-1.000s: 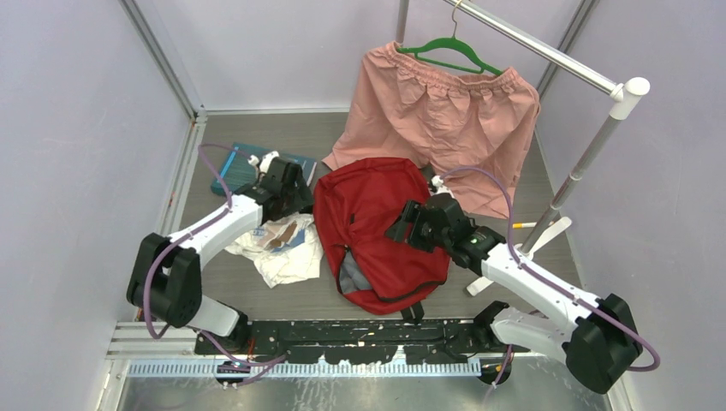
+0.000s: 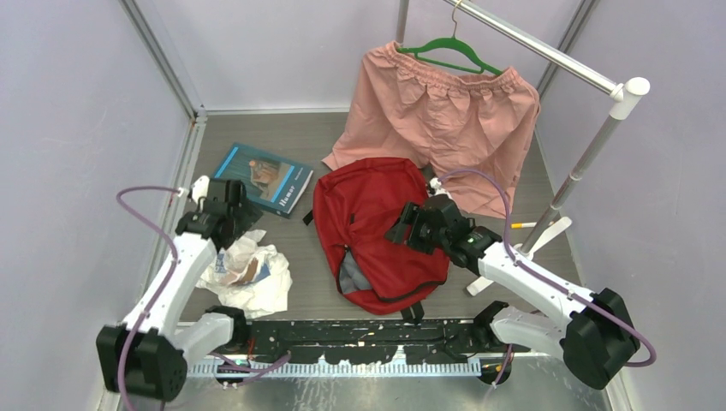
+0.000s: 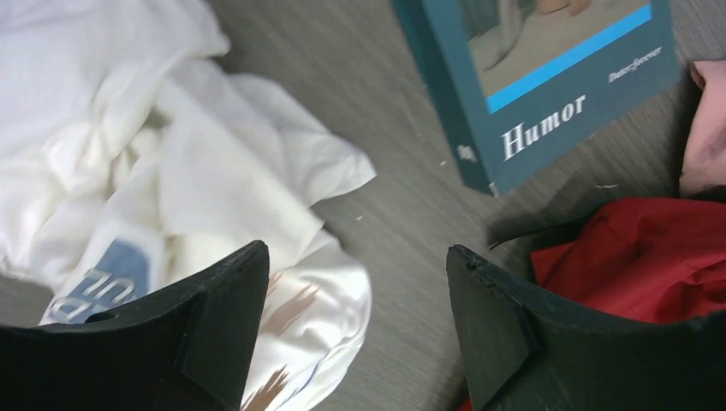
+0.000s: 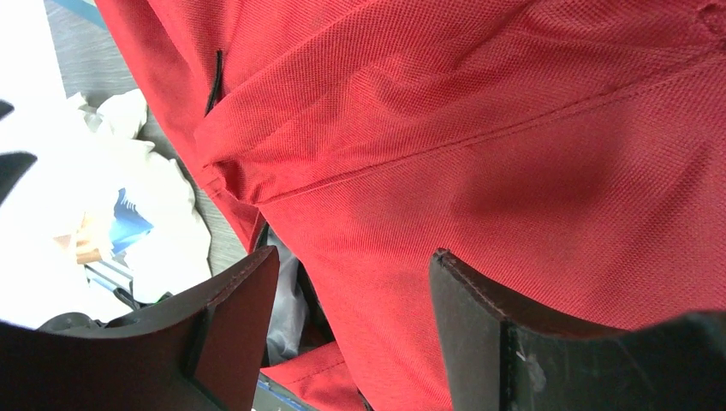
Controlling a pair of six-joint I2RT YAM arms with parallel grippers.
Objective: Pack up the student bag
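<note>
A red backpack (image 2: 372, 235) lies in the middle, its zip partly open on a grey inside. A book titled Humor (image 2: 261, 175) lies at back left. Crumpled white cloth (image 2: 261, 282) with a printed patch lies left of the backpack. My left gripper is open over the floor between cloth and book, nothing in it. My right gripper is over the backpack's red fabric, fingers apart, nothing visible between them but the fabric below.
Pink shorts (image 2: 437, 120) hang on a green hanger (image 2: 449, 47) from a metal rack (image 2: 582, 154) at the back right. Bare floor shows around the book and at front left.
My left arm has moved left, and the white cloth has shifted left with it, uncovering more floor beside the backpack and the book. The right arm is almost unchanged.
</note>
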